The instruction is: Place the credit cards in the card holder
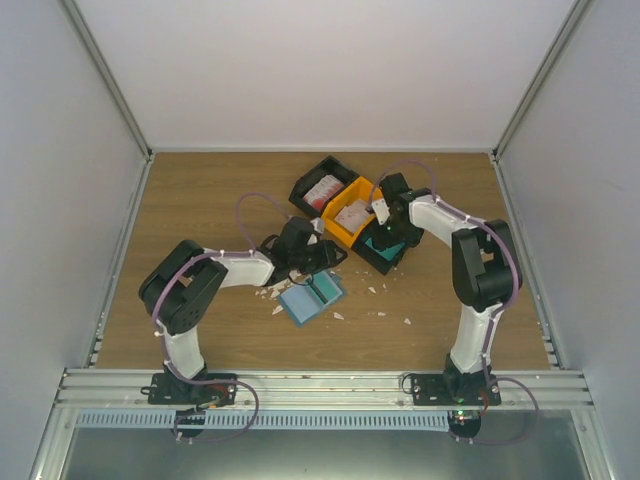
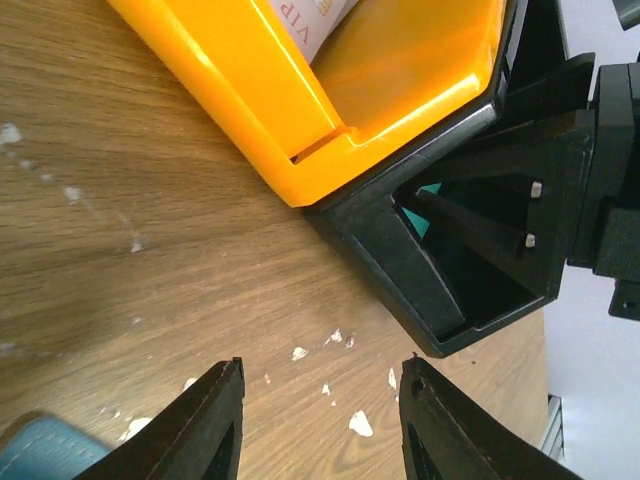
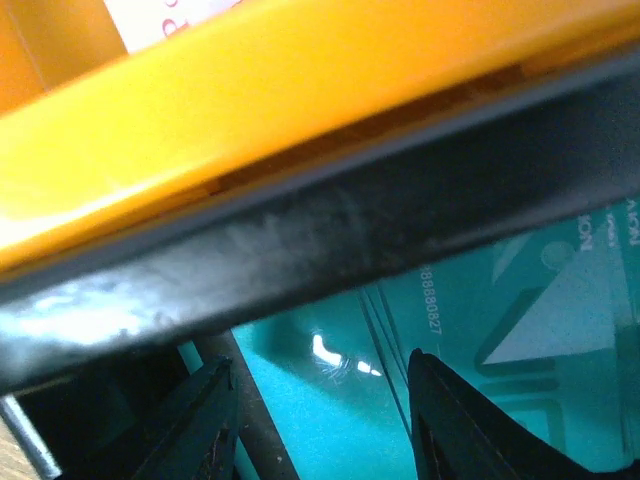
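Observation:
The card holder has a black compartment with pink cards [image 1: 322, 188], an orange one [image 1: 342, 223] with white cards, and a black one with teal cards [image 3: 510, 350]. My right gripper is down at that teal compartment, fingers apart, teal cards behind them. My left gripper hangs open over the wood just in front of the holder, nothing between its fingers. Loose blue and teal cards [image 1: 303, 304] lie on the table below it.
White flecks are scattered on the wooden table [image 1: 200, 200]. The table's left part and front right are clear. White walls bound the workspace.

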